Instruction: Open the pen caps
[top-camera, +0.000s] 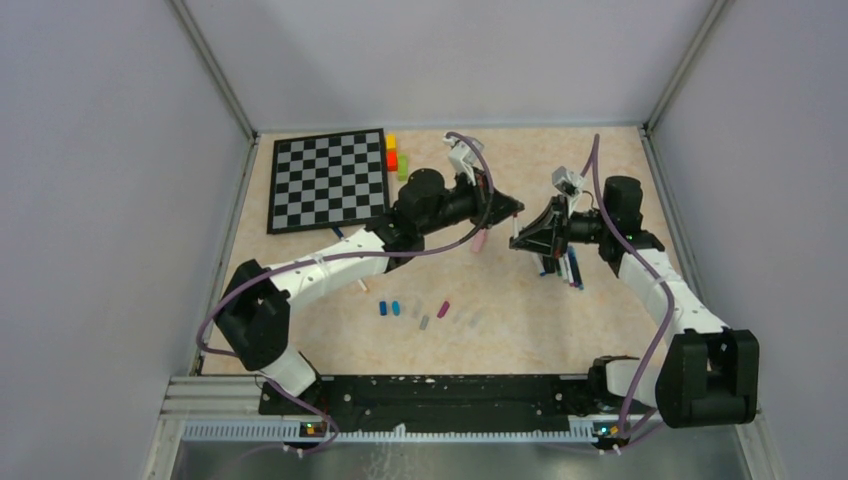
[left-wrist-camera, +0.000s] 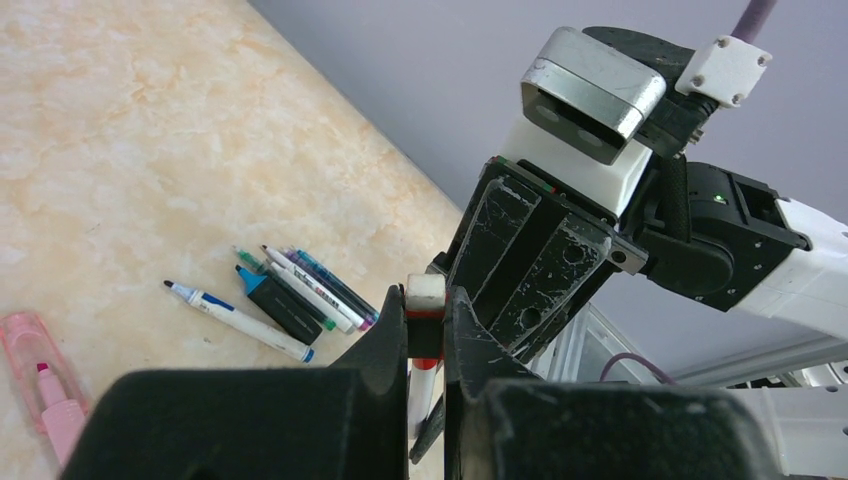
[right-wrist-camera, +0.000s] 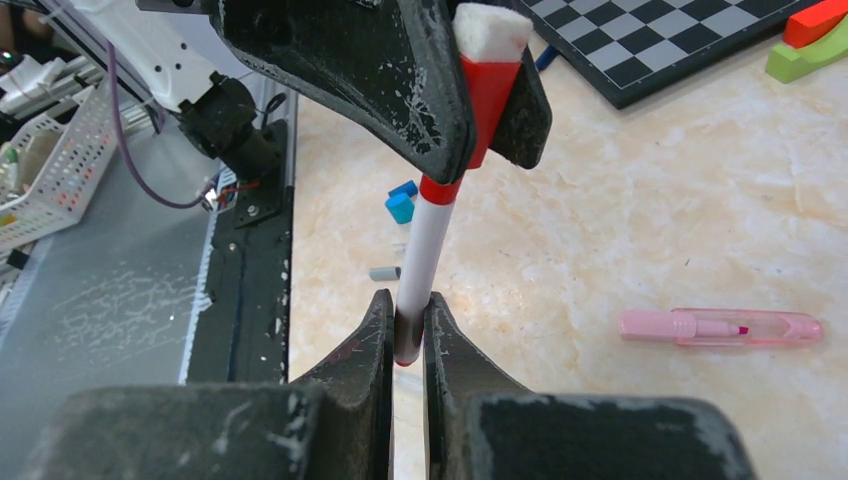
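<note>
A white marker (right-wrist-camera: 424, 240) with a red, white-topped cap (right-wrist-camera: 490, 100) stands tilted between my grippers. My left gripper is shut on the cap; its white top shows between the fingers. Below it, my right gripper is shut on the far end of the white barrel. A red ring shows where the barrel meets the cap; I cannot tell whether they have parted. A pink highlighter (right-wrist-camera: 690, 326) lies with its tip inside a clear pink cap (right-wrist-camera: 780, 328). Several pens (left-wrist-camera: 310, 290) lie grouped on the table, the blue-tipped white marker (left-wrist-camera: 240, 320) uncapped.
Several loose caps lie at the front middle, among them a blue one (top-camera: 383, 308), a grey one (top-camera: 424, 322) and a magenta one (top-camera: 443, 310). A checkerboard (top-camera: 330, 180) and coloured blocks (top-camera: 392, 160) occupy the back left. The front right of the table is clear.
</note>
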